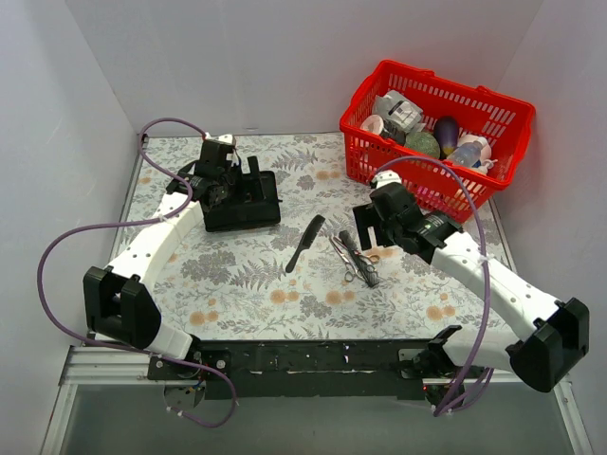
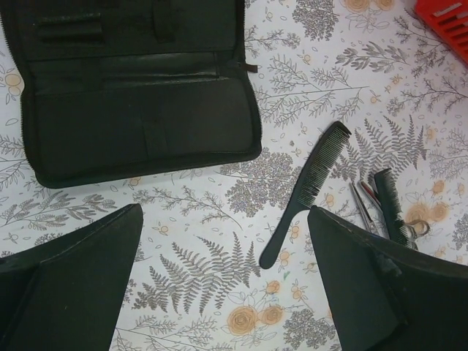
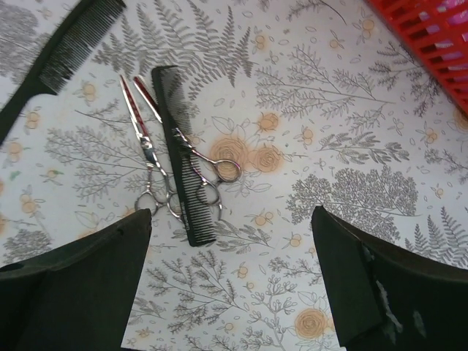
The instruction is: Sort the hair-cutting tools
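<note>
An unzipped black case (image 2: 146,124) lies spread out on the left of the table. Above it, my left gripper (image 1: 244,173) hangs open and empty. A handled black comb (image 2: 314,172) lies alone between the case and a small pile of tools. That pile holds a straight black comb (image 3: 183,157) lying across one pair of scissors (image 3: 227,168), partly hiding it. Just left of it is a second pair of scissors (image 3: 148,151), its handles close to the straight comb. My right gripper (image 1: 368,227), open with nothing between its fingers, is above the table just right of the pile.
At the back right stands a red basket (image 1: 512,109) full of assorted items, close behind the right gripper. The patterned tabletop (image 1: 247,303) is bare along the front left. Walls border the table at the back and sides.
</note>
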